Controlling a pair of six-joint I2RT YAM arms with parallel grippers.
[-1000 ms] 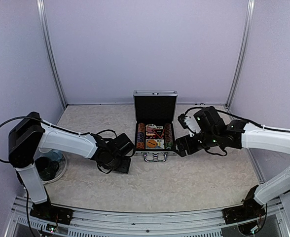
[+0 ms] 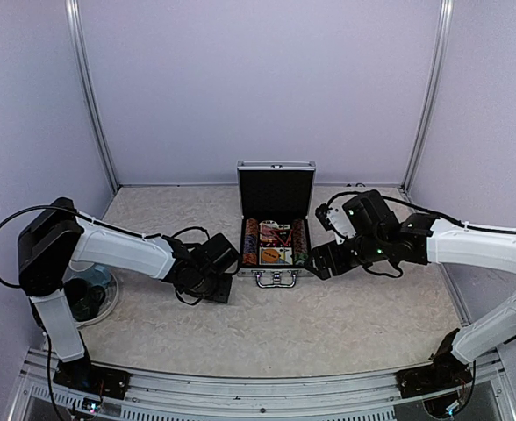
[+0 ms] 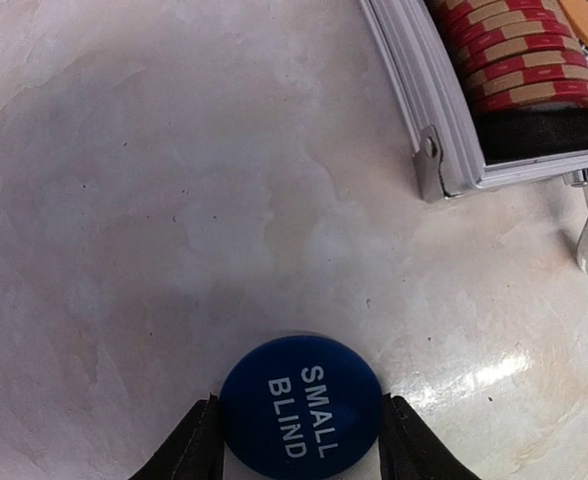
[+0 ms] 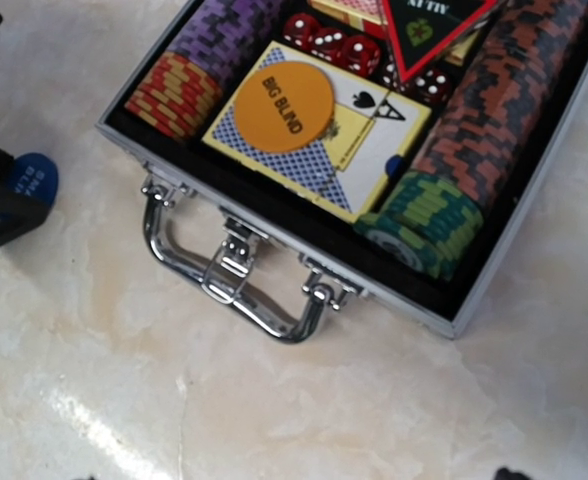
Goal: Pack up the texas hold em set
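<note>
The open silver case (image 2: 275, 272) holds chip rows, card decks, dice, an orange BIG BLIND disc (image 4: 283, 106) and a black-red ALL IN plaque (image 4: 432, 25). A blue SMALL BLIND disc (image 3: 300, 400) lies left of the case, with my left gripper low over it, a finger at either edge; whether it grips the disc is unclear. In the top view my right gripper (image 2: 321, 263) hangs at the case's front right corner; in its wrist view only fingertip edges show at the bottom, far apart.
A clear round container (image 2: 96, 298) with dark contents stands at the far left, under the left arm. The front and back right of the table are clear. Walls close in the sides and back.
My left gripper has shifted very slightly toward the back of the table. The right arm has stayed almost still.
</note>
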